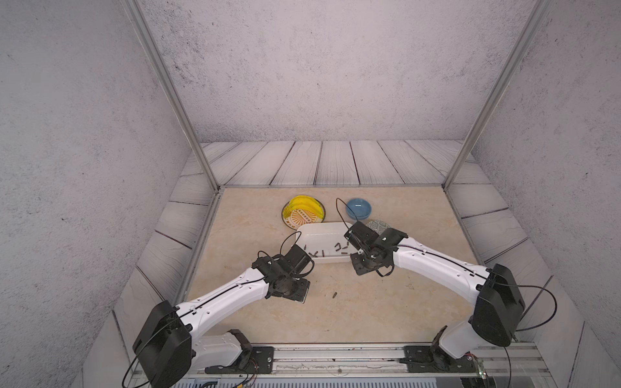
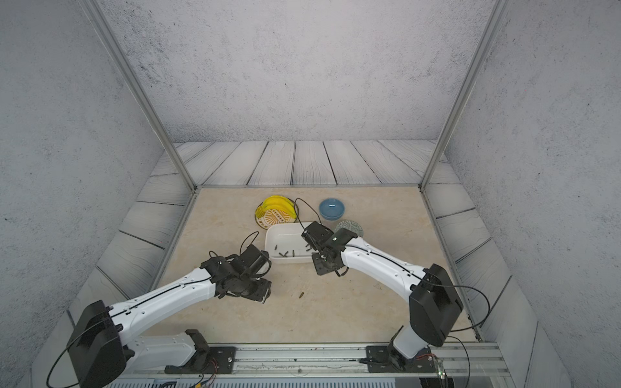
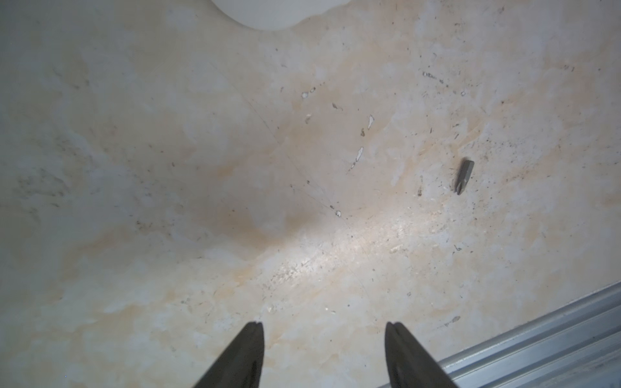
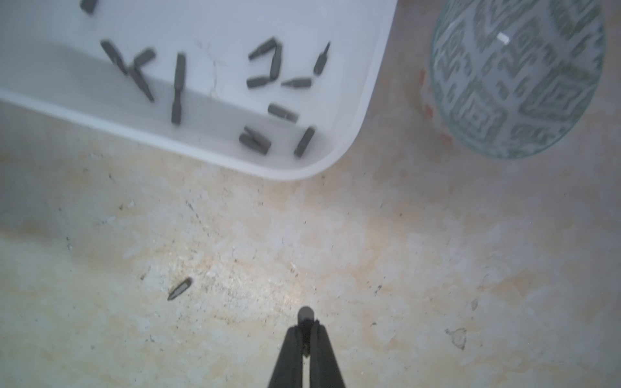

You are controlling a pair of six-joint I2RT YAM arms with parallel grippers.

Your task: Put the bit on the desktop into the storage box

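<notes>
One dark bit lies on the bare desktop, and it is also in the right wrist view, left of the fingers. Pinched between the fingertips of my right gripper is another dark bit point(image 4: 306, 314), its rounded end showing. That gripper is above the desktop, just in front of the white storage box point(image 1: 326, 260). Several bits are scattered inside the box. My left gripper stands open and empty over the desktop, with the loose bit ahead and to the right of it in its wrist view.
A patterned green-and-white bowl point(image 4: 517, 77) stands close to the box's right side. Behind are a blue bowl point(image 1: 358, 208) and a yellow plate with bananas point(image 1: 304, 205). The front desktop is mostly clear up to the metal rail point(image 3: 550, 342).
</notes>
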